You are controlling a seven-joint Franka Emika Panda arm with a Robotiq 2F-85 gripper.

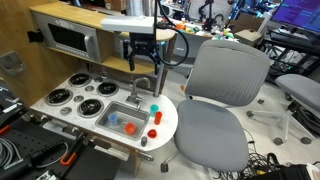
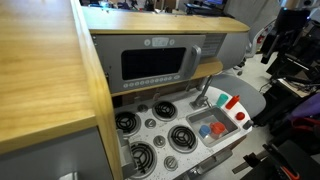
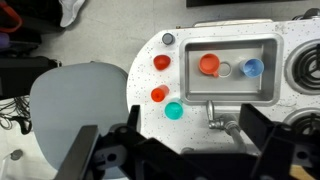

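Note:
My gripper stands open high above the white counter, its dark fingers wide apart and nothing between them. In the first exterior view the gripper hangs in front of the wooden shelf. Below, the sink holds an orange-red item and a blue cup. On the counter's rounded end are a teal round item, a red upright item, a small red round item and a dark little cylinder. All of these lie well clear of the fingers.
The faucet rises behind the sink. Several stove burners lie to its left, with a microwave above at the back. A grey office chair stands close by the counter's rounded end.

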